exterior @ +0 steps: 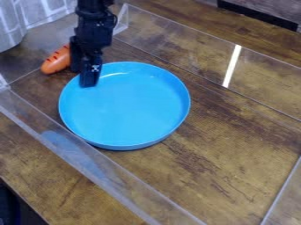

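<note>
My black gripper point(87, 68) reaches down from the top of the camera view to the upper left rim of a round blue plate point(125, 105). Its dark fingers are small and blurred, so how wide they stand is unclear. An orange carrot-like object point(56, 60) lies just left of the gripper, partly behind it, outside the plate. The plate holds nothing that I can see.
Clear plastic walls surround the wooden table point(217, 158). A pale translucent item point(18, 18) is at the top left corner. The table right of the plate is bare.
</note>
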